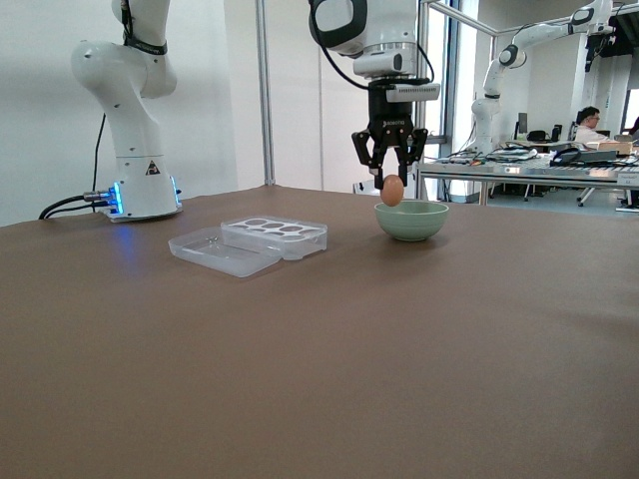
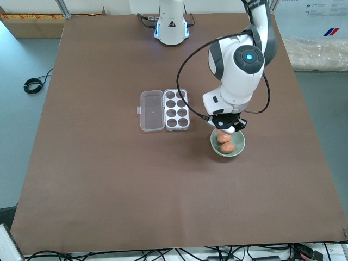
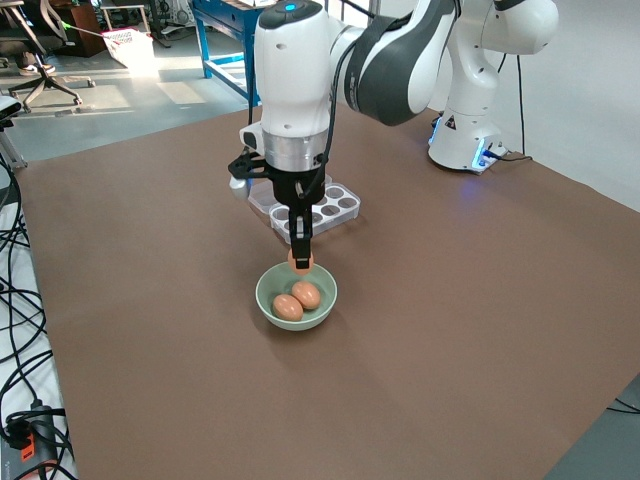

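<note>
My black gripper (image 1: 390, 170) is shut on an egg (image 1: 392, 192), held just over the rim of a pale green bowl (image 1: 412, 226). In the right view two brown eggs, one (image 3: 288, 308) nearer and one (image 3: 306, 295) behind it, lie in the bowl, with the held egg above them at the back. In the left view the gripper partly covers the bowl. Beside the bowl, an open clear plastic egg box (image 2: 152, 110) has a white insert (image 2: 177, 110) whose round holes look empty.
My white base (image 2: 171, 28) stands at the back of the brown table (image 2: 119, 185), behind the egg box. The front and sides of the table are clear. Cables run along the table's outer edge.
</note>
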